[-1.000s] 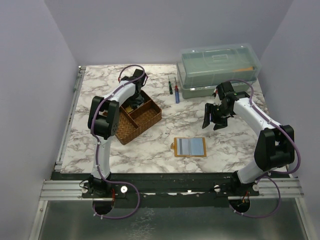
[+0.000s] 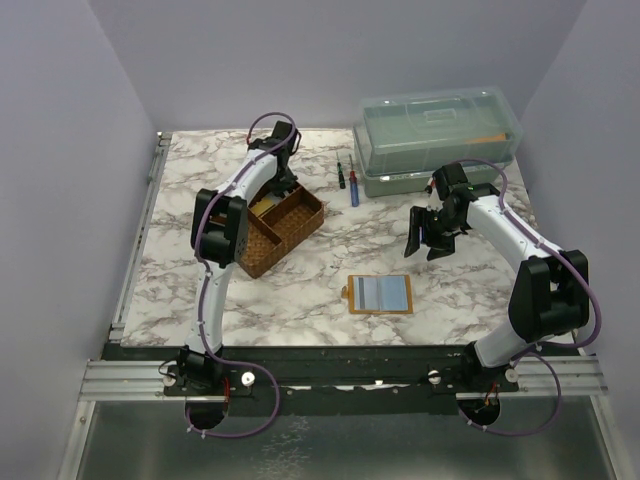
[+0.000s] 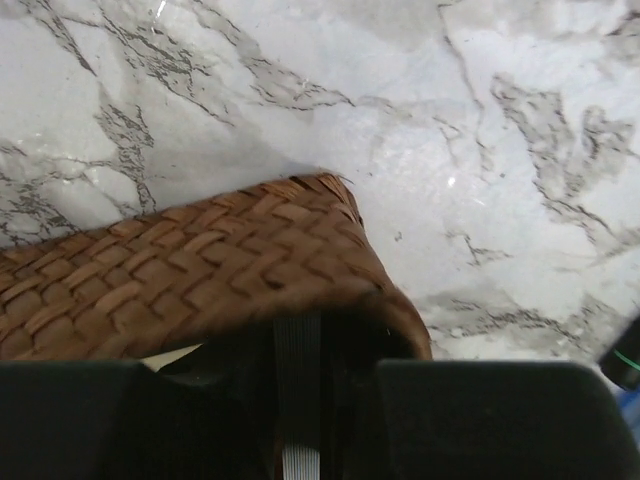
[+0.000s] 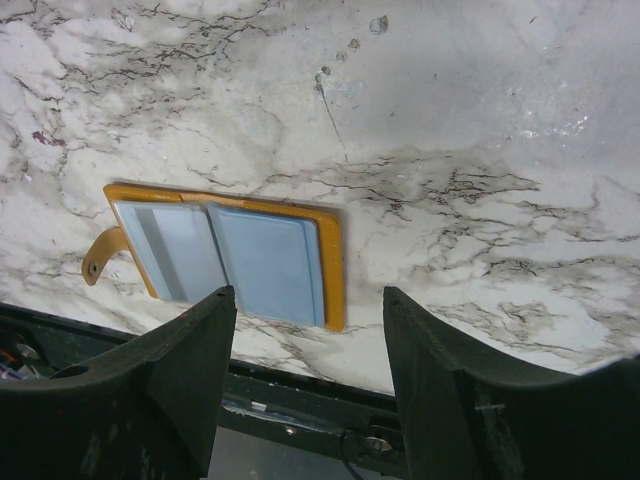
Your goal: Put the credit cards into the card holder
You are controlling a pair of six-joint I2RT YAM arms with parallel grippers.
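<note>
The card holder [image 2: 385,294], tan-edged with clear sleeves, lies open and flat near the table's front. In the right wrist view the holder [image 4: 272,262] shows two sleeves, its strap to the left. A brown woven basket [image 2: 303,236] with compartments stands left; a yellowish card [image 2: 261,207] shows inside. My left gripper [image 2: 285,185] reaches down into its far corner. In the left wrist view, a narrow grey striped strip [image 3: 299,390] runs between the dark fingers; whether they grip it is unclear. My right gripper is open and empty, above the table right of the holder.
A lidded clear plastic box [image 2: 435,130] fills the back right. Left of it lie a green-handled screwdriver [image 2: 341,180] and a blue-handled screwdriver [image 2: 354,193]. Between basket and holder the marble tabletop is clear.
My left gripper, earlier over the basket's card compartment, has shifted right and forward into the far corner. More of the cards shows now. The right arm and holder have stayed still.
</note>
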